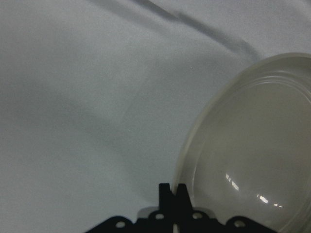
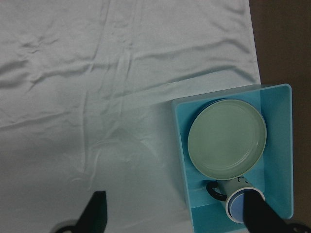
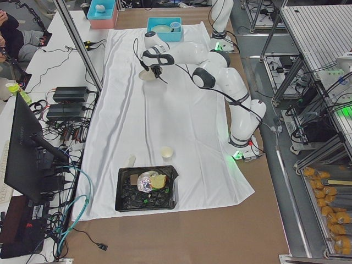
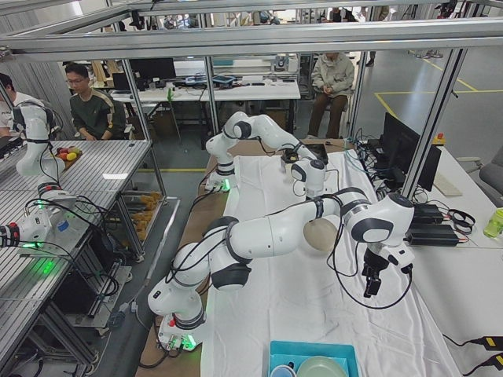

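Observation:
My left gripper (image 3: 157,74) is shut on the rim of a pale plate (image 3: 145,76), which fills the right of the left wrist view (image 1: 252,145); its fingertips are close together on that rim. My right gripper (image 4: 372,287) stands open over the white cloth, its fingers apart at the bottom of the right wrist view. A blue bin (image 2: 277,126) holds a pale green plate (image 2: 227,138) and a mug (image 2: 233,204) with a dark handle.
A black tray (image 3: 126,195) with small items lies at the other end of the cloth (image 3: 187,132), near a small pale cup (image 3: 166,154). Monitors and cables line the side bench. The middle of the cloth is mostly clear.

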